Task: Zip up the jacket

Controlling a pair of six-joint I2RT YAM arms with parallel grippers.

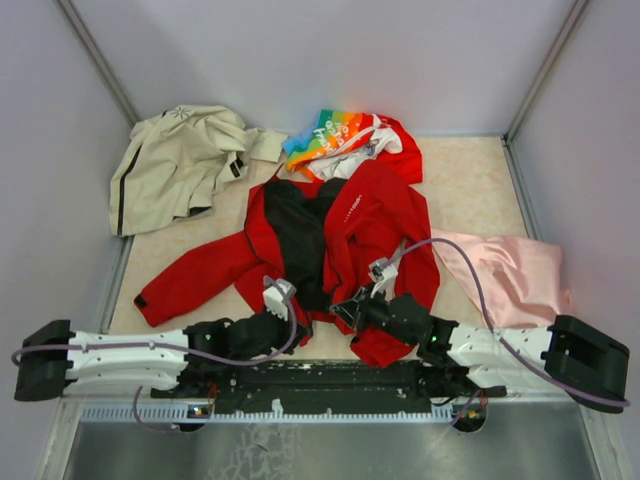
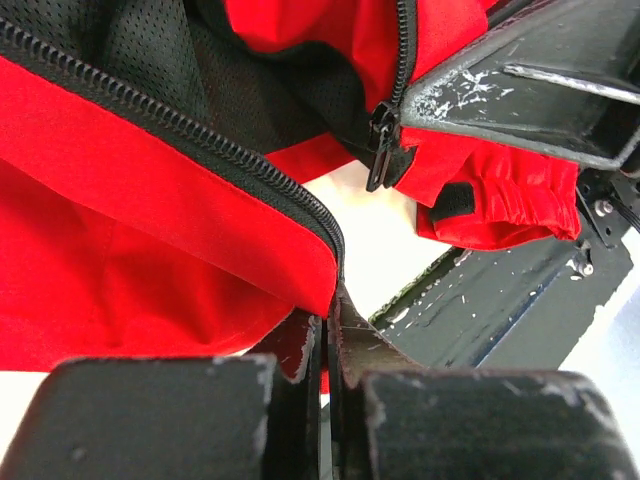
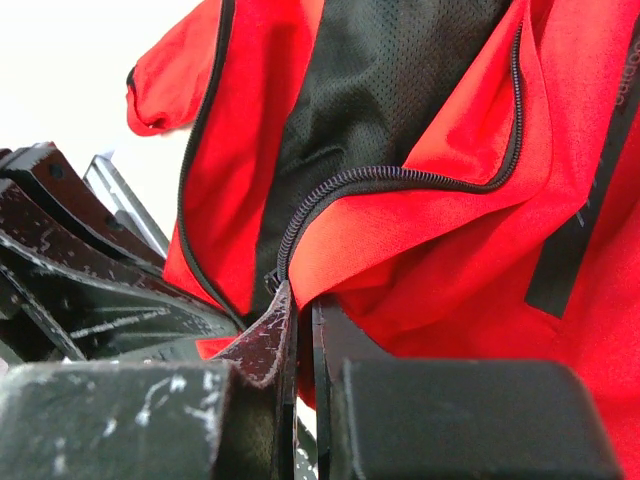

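The red jacket (image 1: pixel 206 272) lies open, its black mesh lining showing between the zipper halves. In the left wrist view, my left gripper is shut on the lower end of one zipper edge (image 2: pixel 180 128); the zipper slider (image 2: pixel 383 135) hangs on the other edge, apart, beside the other gripper's body. In the right wrist view, my right gripper is shut on the jacket's zipper edge at its lower end, where the curving teeth (image 3: pixel 430 180) end. The fingertips hide what exactly they pinch.
A cream garment (image 1: pixel 175 165) lies at the back left, a rainbow-printed cloth (image 1: pixel 330 135) at the back, a pink cloth (image 1: pixel 510 280) at the right. Bare board shows at the back right. A dark rail runs along the front edge.
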